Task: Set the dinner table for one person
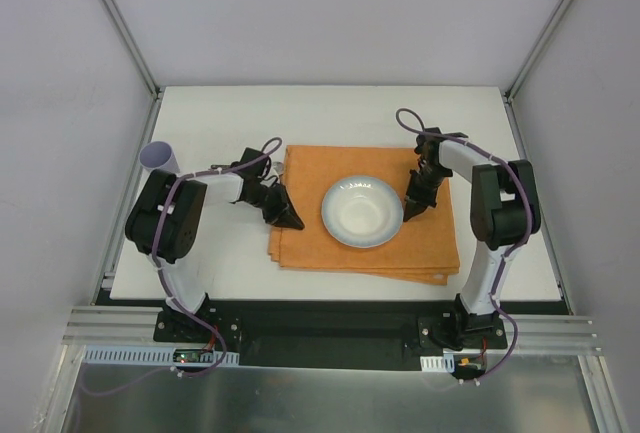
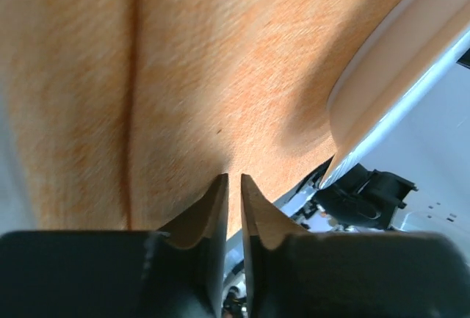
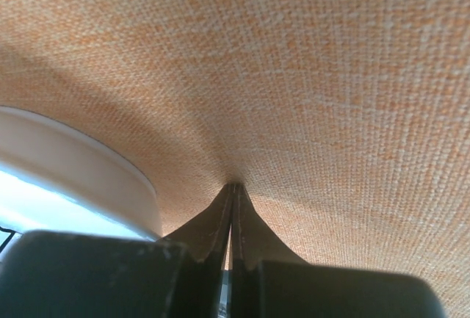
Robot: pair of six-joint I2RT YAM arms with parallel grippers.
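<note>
A white plate (image 1: 362,212) lies flat on an orange folded placemat (image 1: 320,160). Just left of the plate, low over the placemat, my left gripper (image 1: 298,225) is shut; in the left wrist view nothing shows between its fingers, and the plate rim (image 2: 411,87) is off to the right. On the plate's other side, my right gripper (image 1: 408,217) is near the right rim. Its fingertips meet close above the placemat (image 3: 308,112) in the right wrist view, shut with nothing visible between them, and the plate wall (image 3: 95,171) is at left.
A purple cup (image 1: 158,157) stands at the table's far left, behind the left arm. Part of a small light object (image 1: 278,167) shows beside the left gripper, mostly hidden. The white table (image 1: 330,113) is bare along the back.
</note>
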